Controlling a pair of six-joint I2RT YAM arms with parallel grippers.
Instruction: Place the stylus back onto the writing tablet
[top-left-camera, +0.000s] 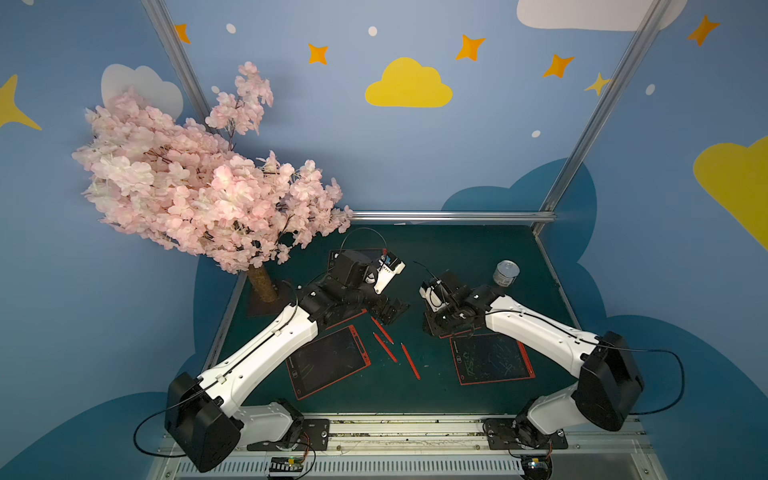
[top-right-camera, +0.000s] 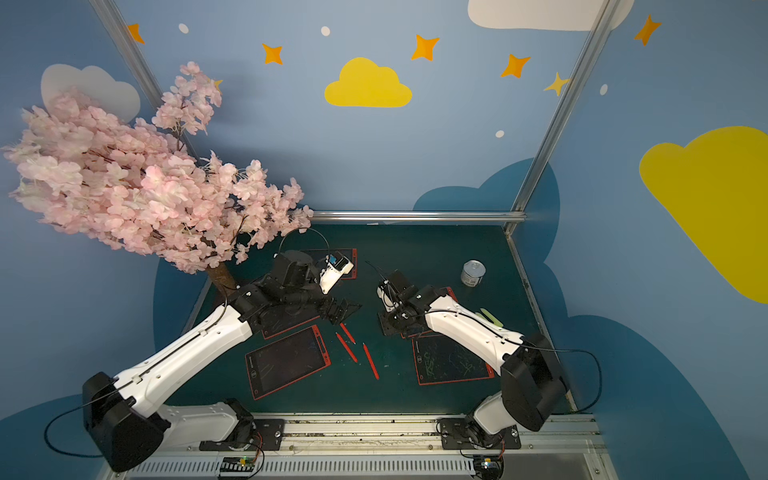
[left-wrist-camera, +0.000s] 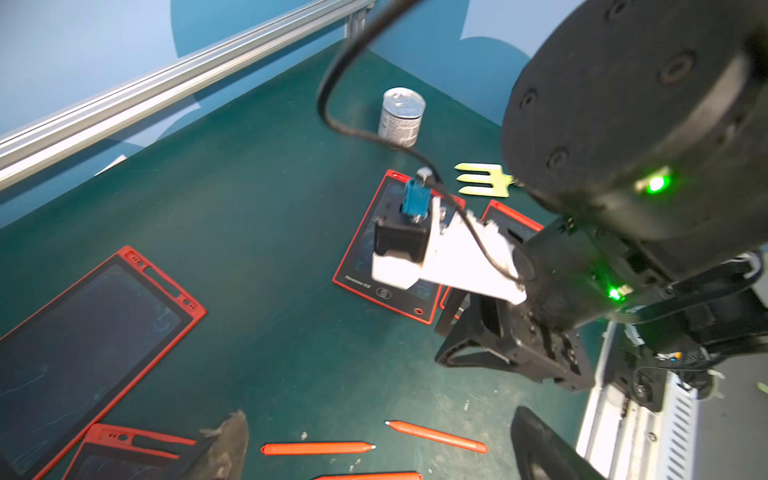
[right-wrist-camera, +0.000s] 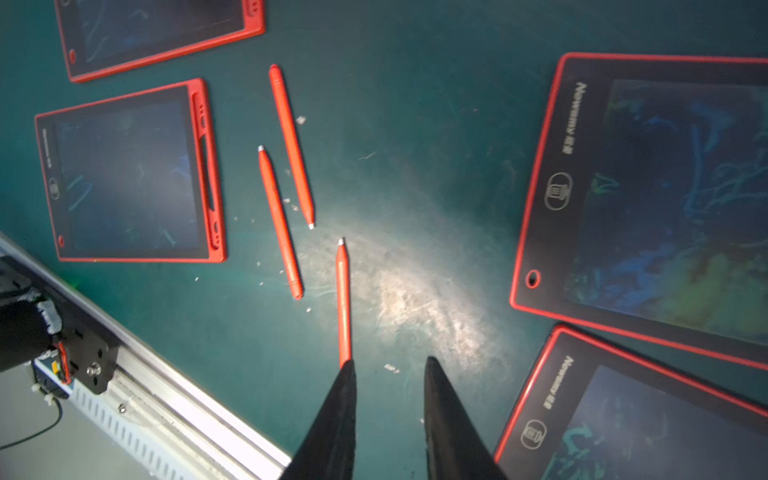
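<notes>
Three red styluses (right-wrist-camera: 285, 144) (right-wrist-camera: 278, 224) (right-wrist-camera: 343, 296) lie loose on the green mat at centre, between several red-framed writing tablets (right-wrist-camera: 120, 176). One tablet at the lower left (top-right-camera: 286, 360) has an empty slot along its edge in the right wrist view. My left gripper is open above the styluses, nothing between its fingers. My right gripper is over the mat just right of the nearest stylus, fingers apart and holding nothing visible.
A tin can (top-right-camera: 473, 272) and a pale green fork-shaped object (left-wrist-camera: 484, 180) sit at the right. A blossom tree (top-left-camera: 262, 284) stands at the left. The back centre-right of the mat is mostly clear. Both arms are close together over the middle.
</notes>
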